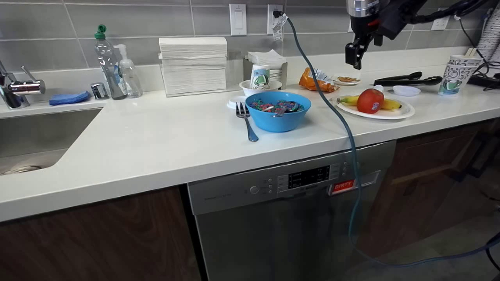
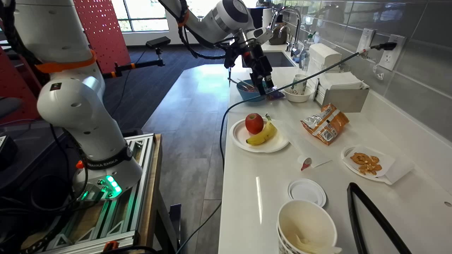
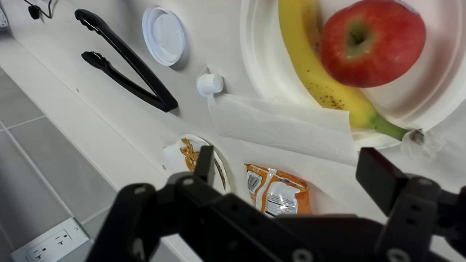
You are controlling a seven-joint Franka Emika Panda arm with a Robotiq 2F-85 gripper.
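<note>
My gripper stands open above the counter, its two dark fingers far apart in the wrist view and no object held between them. Below and beyond the fingers lies an orange snack bag (image 3: 281,192) on the counter. A red apple (image 3: 371,41) and a yellow banana (image 3: 305,65) rest together on a white plate (image 3: 257,56) at the upper right of that view. Beside the plate is a white tube (image 3: 284,126) with its ribbed cap toward the tongs. In exterior view 1 my gripper (image 1: 354,56) hangs high, clear of everything on the counter.
Black tongs (image 3: 131,65), a small white lid (image 3: 164,35) and a plate of pretzels (image 3: 222,172) lie nearby. A blue bowl of candy (image 1: 276,119) and a fork (image 1: 248,124) sit farther left. A cable (image 1: 328,103) crosses before the counter. The counter near the sink holds a blue sponge and soap bottles.
</note>
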